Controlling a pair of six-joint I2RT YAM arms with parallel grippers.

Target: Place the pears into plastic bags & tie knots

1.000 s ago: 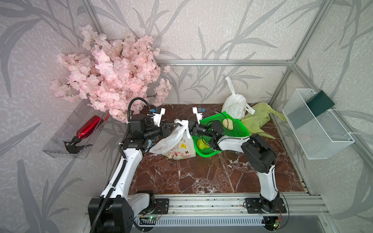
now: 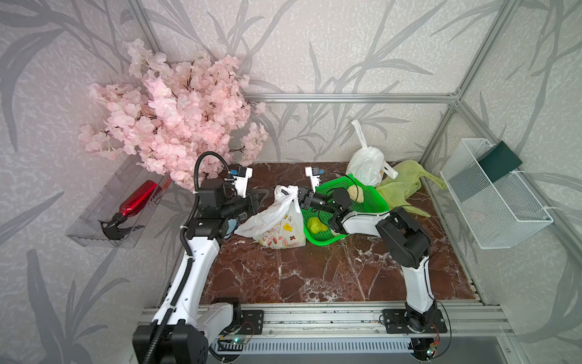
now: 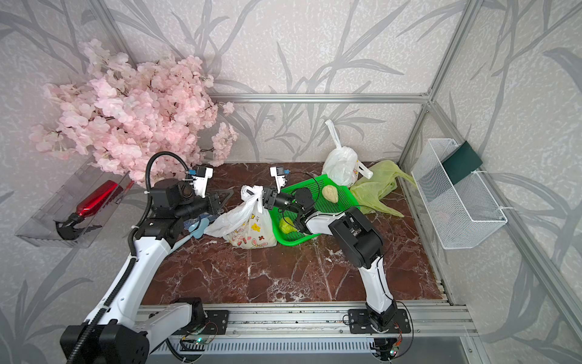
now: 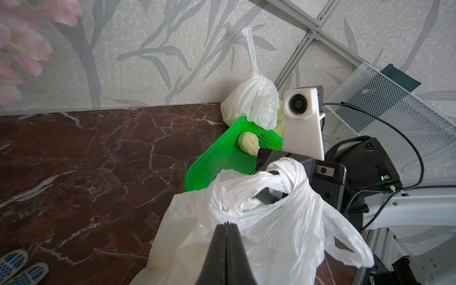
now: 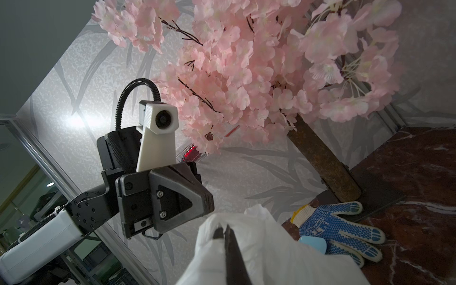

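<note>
A white plastic bag with a printed pattern (image 2: 285, 233) stands at mid-table; its contents are hidden. Its twisted upper part (image 4: 289, 185) wraps around the fingers of my right gripper (image 2: 295, 191). In the right wrist view, plastic (image 5: 204, 242) covers much of those fingers, so their closure cannot be told. My left gripper is shut with nothing between its fingertips; the bag's plastic lies beyond and outside them. A loose handle loop (image 4: 349, 242) hangs at the bag's right side. Pears (image 2: 316, 225) sit in the green basket (image 2: 324, 241).
A knotted white bag (image 2: 365, 165) stands behind the basket beside a yellow-green bag (image 2: 403, 182). Pink blossoms (image 2: 182, 109) crowd the back left. A blue glove (image 5: 337, 225) lies near their trunk. The front of the table is bare.
The fingers of my left gripper closed near the white patterned bag's twisted top but caught none of the plastic. My left gripper has drawn back to the left. The right gripper has shifted slightly to the right with the bag top.
</note>
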